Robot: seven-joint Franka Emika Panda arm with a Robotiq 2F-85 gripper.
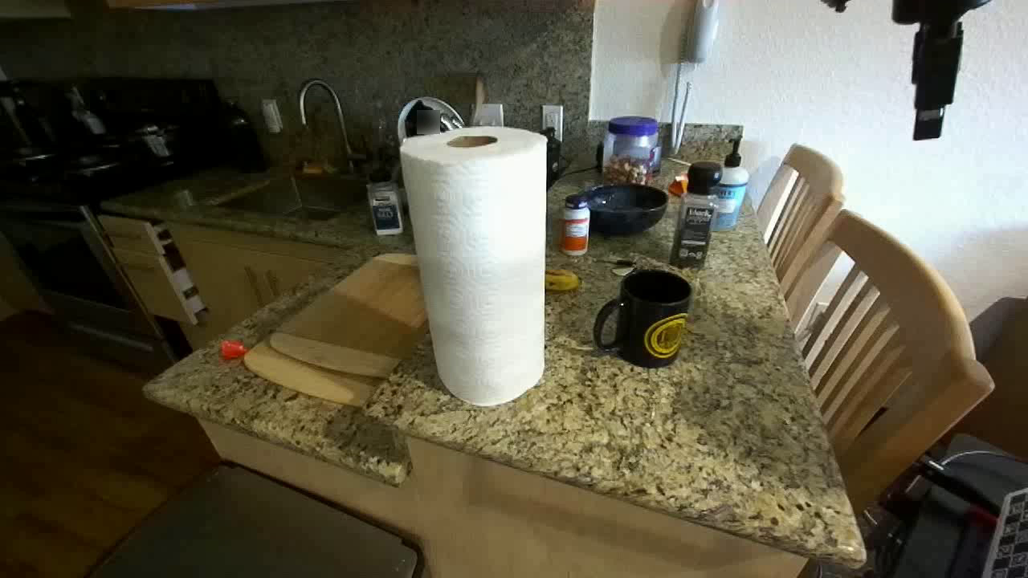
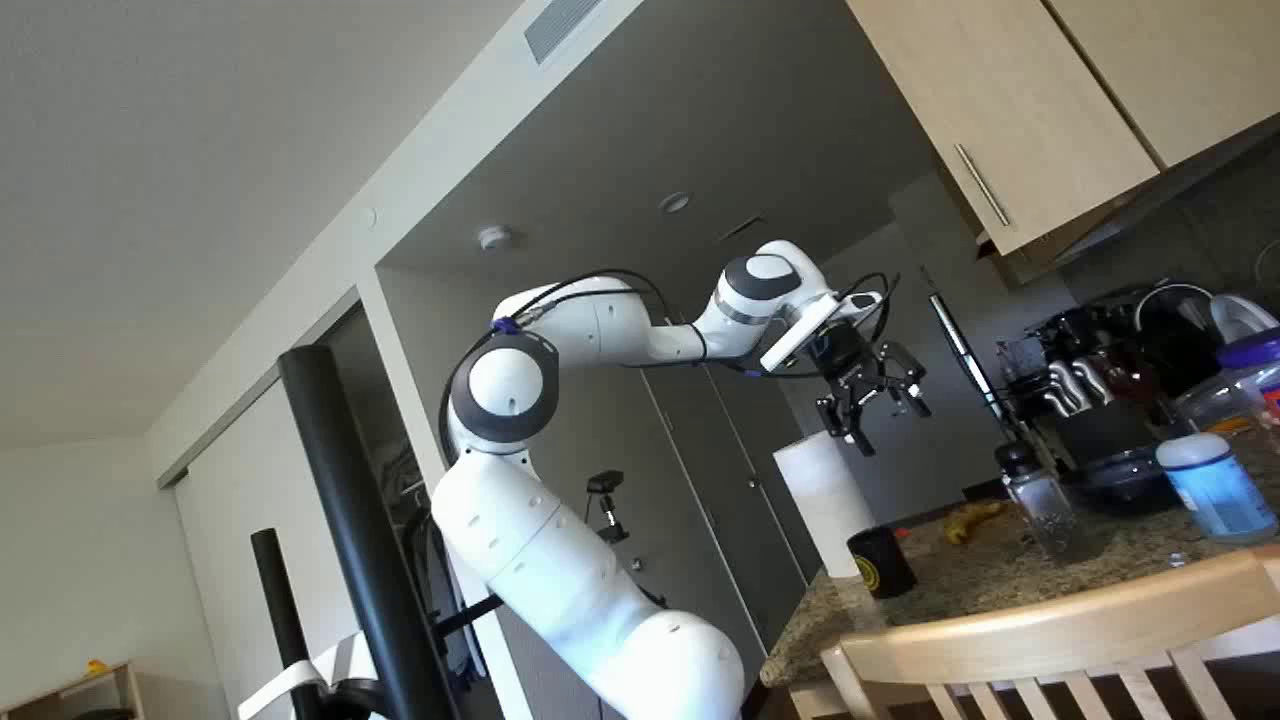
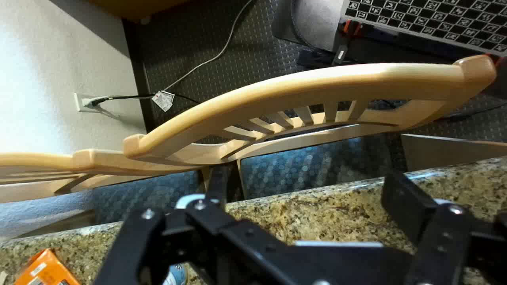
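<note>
My gripper (image 2: 890,426) hangs in the air above the counter, its fingers apart and empty. In the wrist view the open gripper spans the counter's edge beside the chairs. Only part of it shows at the top right of exterior view 1. On the granite counter (image 1: 617,433) stands a white paper towel roll (image 1: 487,270), upright at the near side. Right of the roll is a black mug (image 1: 655,318) with a yellow emblem. A banana (image 1: 560,279) lies behind them, partly hidden by the roll.
Wooden chairs (image 1: 887,318) line the counter's right edge. Farther back stand a dark bowl (image 1: 626,209), a black-capped bottle (image 1: 695,217), a pill bottle (image 1: 575,226), a pump bottle (image 1: 730,188) and a purple-lidded jar (image 1: 631,149). Cutting boards (image 1: 352,313) lie at left. The near right counter is clear.
</note>
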